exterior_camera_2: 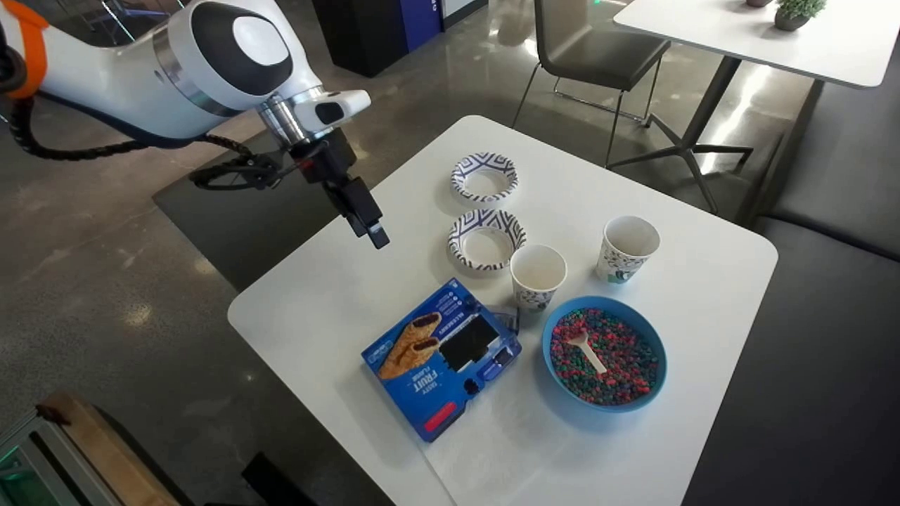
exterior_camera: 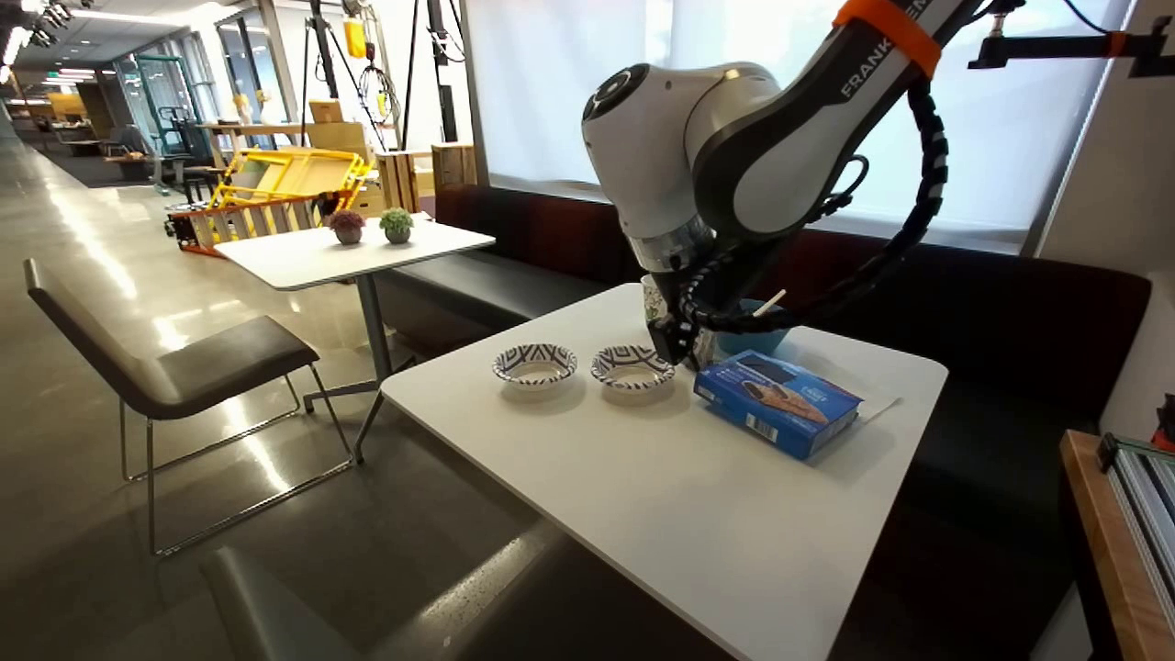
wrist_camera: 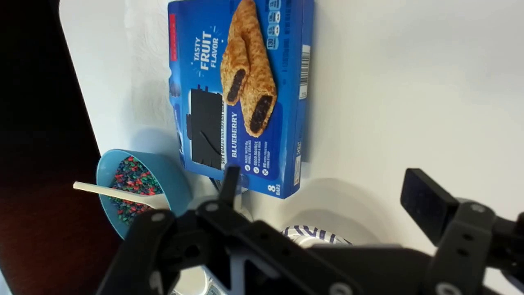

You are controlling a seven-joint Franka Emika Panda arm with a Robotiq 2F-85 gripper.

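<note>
A blue box of blueberry bars (exterior_camera_2: 439,362) lies flat on the white table, its printed front facing up. My gripper (exterior_camera_2: 381,239) hovers above the table, apart from the box. In the wrist view the gripper is spread wide, with a dark finger on either side and nothing held between them. There the box (wrist_camera: 285,162) appears ahead of the fingers. A blue bowl (exterior_camera_2: 553,371) of small coloured pieces, with a pale spoon (exterior_camera_2: 588,353) in it, stands beside the box.
Two patterned paper bowls (exterior_camera_2: 486,212) (exterior_camera_2: 485,159) stand in a row beyond the box. Two paper cups (exterior_camera_2: 533,296) (exterior_camera_2: 614,268) stand near the blue bowl. Bare table (exterior_camera: 650,496) extends across the front in exterior view 1.
</note>
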